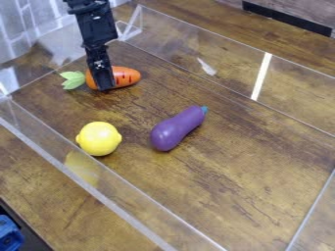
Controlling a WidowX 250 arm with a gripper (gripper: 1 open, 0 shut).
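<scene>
An orange toy carrot (pixel 123 75) with pale green leaves lies at the upper left of the wooden surface. The black gripper (pixel 102 80) is lowered from above onto the carrot, its tips at or beside the carrot's body; it looks open, though the fingers are small and partly hard to make out. A yellow lemon (pixel 100 138) rests lower left, and a purple eggplant (pixel 177 128) lies near the middle.
Clear plastic walls border the wooden work area (pixel 236 167). The right and lower parts of it are otherwise bare. A blue object (pixel 8 233) sits outside at the bottom left corner.
</scene>
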